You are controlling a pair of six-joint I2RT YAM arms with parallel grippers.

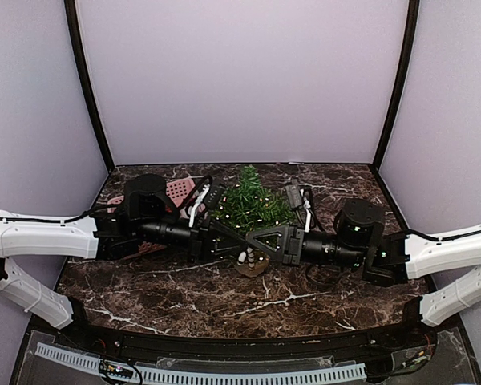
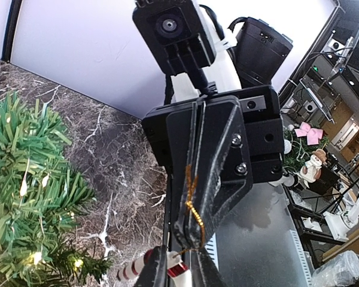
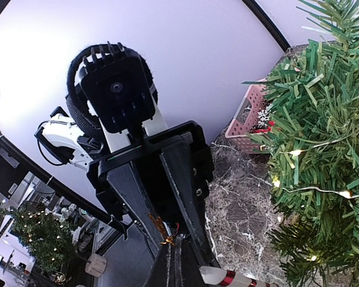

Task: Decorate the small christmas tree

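A small green tree with fairy lights [image 1: 252, 200] stands behind my two grippers, which meet in front of it. My right gripper [image 1: 256, 241] is shut, a gold string looped at its fingertips. Just below, a red-and-white striped ornament [image 2: 178, 272] [image 3: 233, 278] hangs near the fingertips of my left gripper [image 1: 232, 245]; whether these fingers hold it is unclear. In the right wrist view the left gripper's fingers stand a little apart around the string.
A pink basket [image 1: 180, 192] [image 3: 245, 125] with small decorations sits at the back left, partly behind the left arm. The marble surface [image 1: 256, 309] is clear at the front.
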